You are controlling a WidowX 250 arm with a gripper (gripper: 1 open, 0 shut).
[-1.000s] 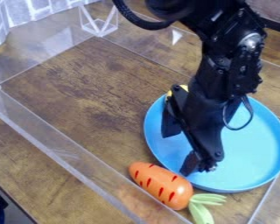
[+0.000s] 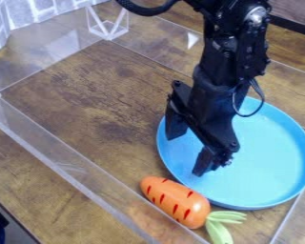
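Observation:
My black gripper [image 2: 193, 143] hangs over the blue plate [image 2: 263, 162] on the right, its fingers spread open and pointing down toward the plate's left part. The body of the gripper hides much of the plate's upper half. An orange toy carrot [image 2: 174, 200] with dark red stripes and pale green leaves lies on the wood just off the plate's lower left edge.
Clear plastic walls [image 2: 66, 162] edge the wooden surface [image 2: 85, 95] at the left and back. The middle left of the wood is bare. A white cloth [image 2: 15, 19] shows at the top left corner.
The gripper has moved slightly up and to the left over the plate. The plate and carrot have stayed where they were.

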